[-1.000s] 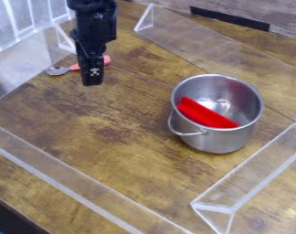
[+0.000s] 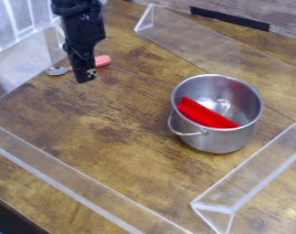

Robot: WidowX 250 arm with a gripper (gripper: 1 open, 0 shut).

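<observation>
My black gripper (image 2: 82,73) hangs over the upper left of the wooden table, shut, with nothing visible between its fingers. Partly hidden behind it lies a utensil with a red handle (image 2: 101,61) and a metal head (image 2: 57,70). On the right stands a steel pot (image 2: 214,137) with a long red object (image 2: 205,115) inside.
Clear plastic barriers border the table at the left, the top right (image 2: 199,46) and the lower right (image 2: 242,187). The middle and lower left of the table (image 2: 108,137) are bare.
My gripper has shifted slightly left, now covering more of the utensil's middle. The pot and the red object in it have not moved.
</observation>
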